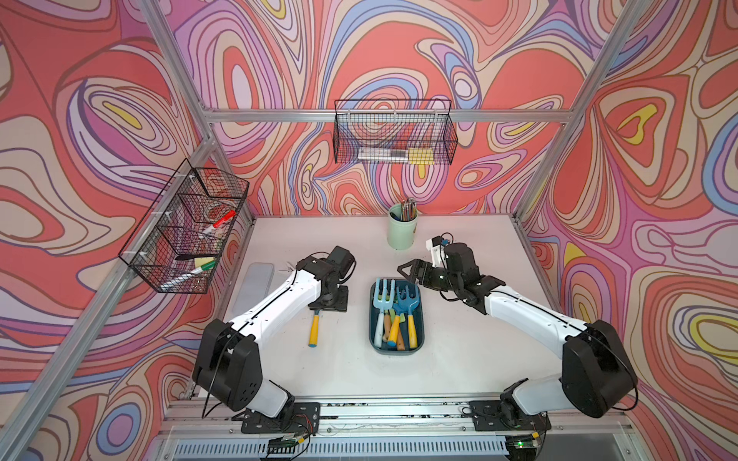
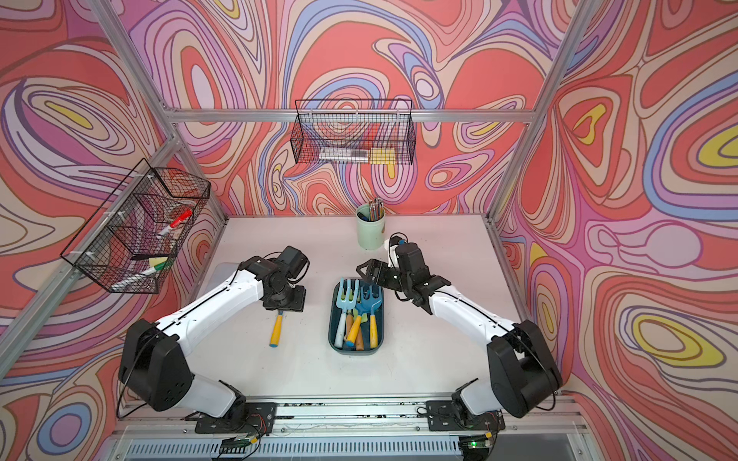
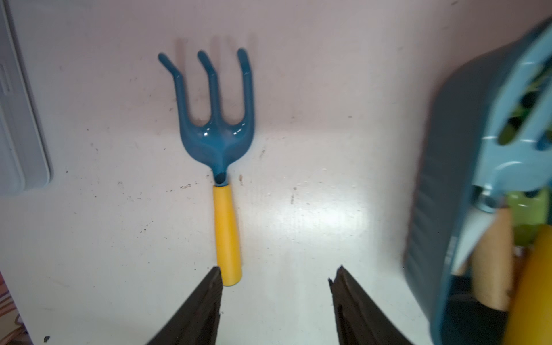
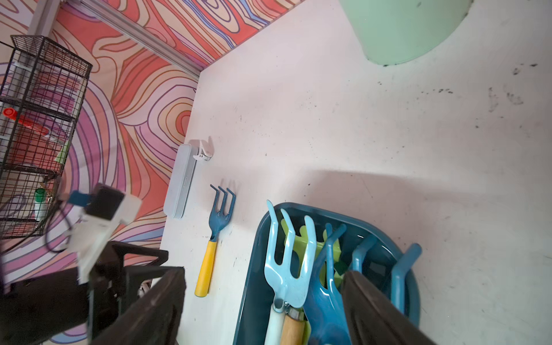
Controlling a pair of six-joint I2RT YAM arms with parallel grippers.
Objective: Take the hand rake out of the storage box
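Note:
A blue three-tined hand rake (image 3: 217, 138) with a yellow handle lies on the table, left of the storage box (image 3: 425, 218). My left gripper hangs above it, open and empty. The dark box holds several tools, among them a light blue fork (image 4: 287, 279) and darker blue tools (image 4: 325, 299) with yellow, wooden and white handles. My right gripper (image 2: 375, 272) stands open over the box's back end, with nothing visible between its fingers.
A green pot (image 1: 402, 234) with sticks stands at the back. A grey tray (image 1: 257, 280) lies at the left. Wire baskets (image 1: 396, 134) hang on the back and left frames. The right side of the table is clear.

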